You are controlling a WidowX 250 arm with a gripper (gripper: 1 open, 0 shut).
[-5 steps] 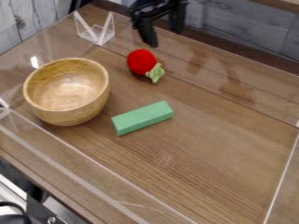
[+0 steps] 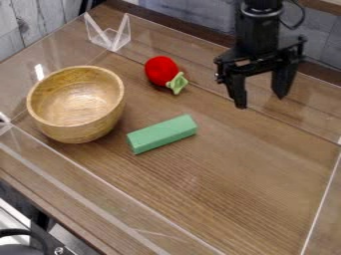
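My gripper [image 2: 258, 90] hangs over the back right of the wooden table, its black fingers open and pointing down. A red object with a pale green part [image 2: 162, 71] lies at the back, to the left of the gripper. A green block [image 2: 162, 134] lies diagonally near the centre. A round wooden bowl [image 2: 75, 124] stands at the left.
A small clear wire-like or plastic item [image 2: 110, 36] is at the back left. The right front of the table [image 2: 240, 189] is bare. A dark cable or object shows at the bottom left corner.
My gripper has moved right and down toward the table, from the back middle to the back right. The objects on the table look unmoved.
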